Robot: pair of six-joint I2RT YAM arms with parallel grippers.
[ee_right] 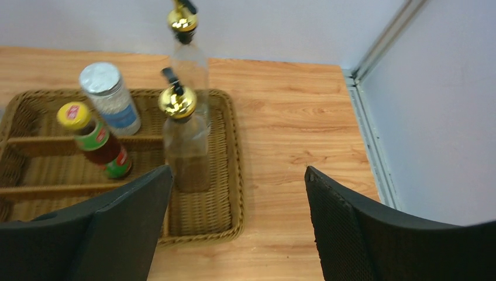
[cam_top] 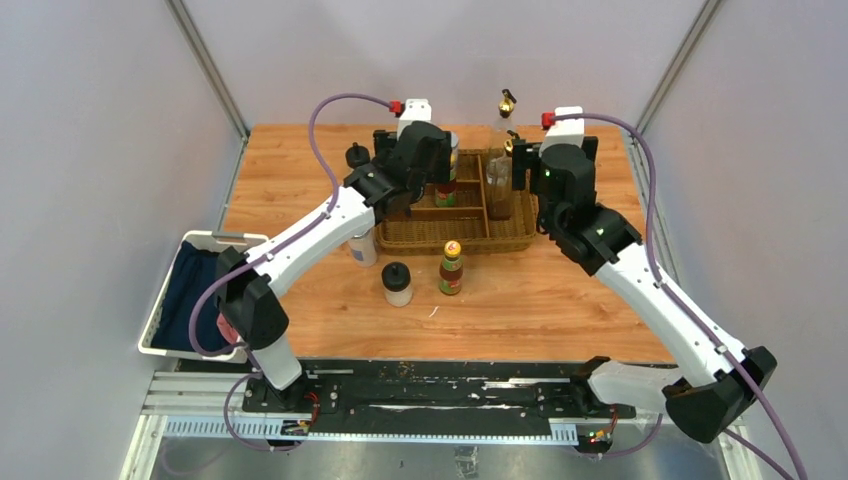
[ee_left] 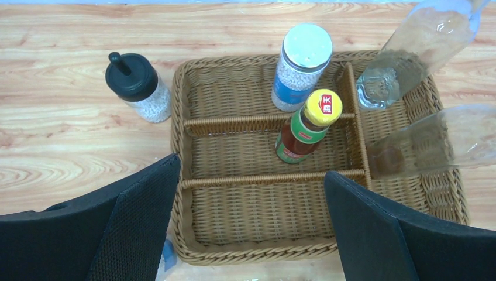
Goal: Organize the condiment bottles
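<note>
A wicker basket [ee_left: 251, 252] with compartments stands on the table. Its right compartment holds two clear glass bottles with gold spouts, one in front [ee_right: 186, 155] and one behind [ee_right: 196, 61]. A silver-capped shaker [ee_left: 301, 67] occupies the back compartment, and a yellow-capped sauce bottle [ee_left: 308, 126] the middle one; the front compartment is empty. Outside are another sauce bottle [cam_top: 452, 270], a black-lidded jar [cam_top: 397, 285], a silver-capped jar [cam_top: 363, 250] and a black-capped jar [ee_left: 139, 88]. My left gripper hangs open above the basket, my right gripper open above its right side; both are empty.
A white bin [cam_top: 150, 340] with dark and pink cloth sits at the far left. Bare wood lies right of the basket and along the table's front. Tall spouts rise between the two grippers.
</note>
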